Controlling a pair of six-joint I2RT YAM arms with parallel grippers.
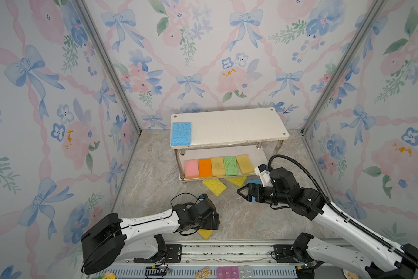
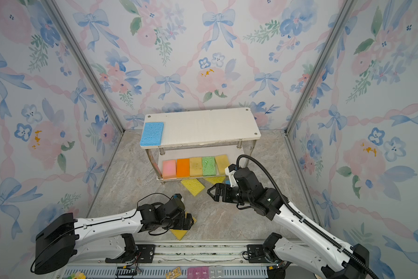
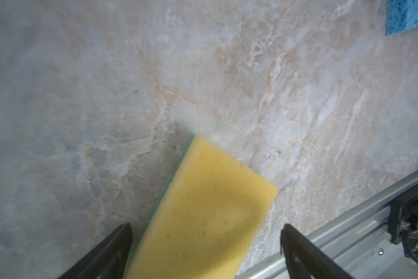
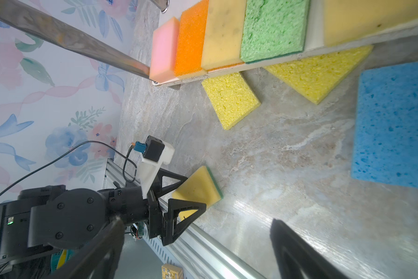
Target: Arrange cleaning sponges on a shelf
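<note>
My left gripper stands open, straddling a yellow green-backed sponge (image 3: 204, 204) near the front rail. My right gripper (image 2: 214, 190) is open above the floor; beneath it in the right wrist view lie a blue sponge (image 4: 392, 123) and two yellow cellulose sponges (image 4: 230, 100) (image 4: 316, 72). On the shelf's lower tier stand pink (image 1: 191, 168), orange (image 1: 205, 167), pale yellow (image 1: 217, 166), green (image 1: 230, 165) and pale yellow sponges in a row. A blue sponge (image 1: 181, 133) lies at the left end of the top tier.
The top board (image 1: 232, 125) is clear apart from that sponge. Metal legs stand at the shelf's corners. An aluminium rail (image 1: 237, 241) runs along the front edge, and patterned walls enclose the sides and back.
</note>
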